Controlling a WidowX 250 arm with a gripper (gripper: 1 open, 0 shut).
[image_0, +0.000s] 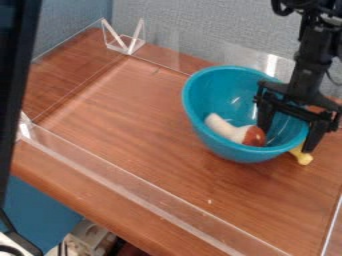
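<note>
A teal bowl sits on the wooden counter at the right. Inside it lies a white and red-brown toy mushroom. My black gripper reaches down into the right part of the bowl, open, just right of and above the red-brown item. A yellow object lies on the counter, partly behind the bowl's right side.
A clear plastic barrier runs along the front edge, and a clear bracket stands at the back left. The left and middle counter is bare.
</note>
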